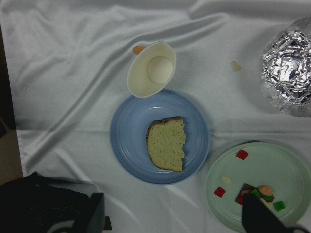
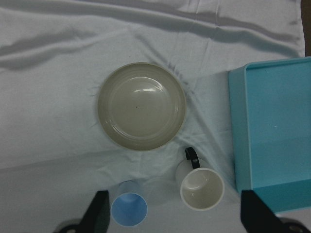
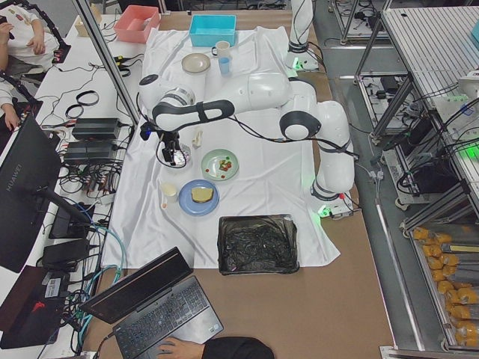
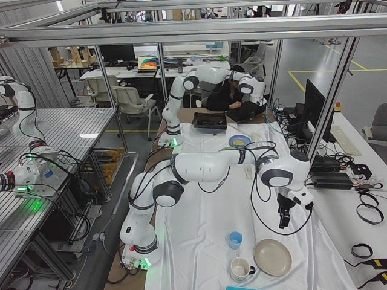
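My left gripper (image 3: 171,155) hangs open above the foil-covered dish (image 1: 286,68). In the left wrist view, a bread slice (image 1: 165,145) lies on a blue plate (image 1: 126,136), beside a cream cup (image 1: 143,82); a green plate (image 1: 291,174) holds small colored pieces. My right gripper (image 4: 284,215) is open over the other end of the cloth. Below it, the right wrist view shows an empty beige plate (image 2: 141,107), a blue cup (image 2: 127,211), a white mug (image 2: 199,189) and a turquoise bin (image 2: 277,121).
A black-lined bin (image 3: 257,243) sits at the near end of the cloth, with a laptop (image 3: 161,314) and a person's hand beside it. A monitor (image 3: 22,194) and cables line the left side. Bare cloth separates the plates from the arm bases.
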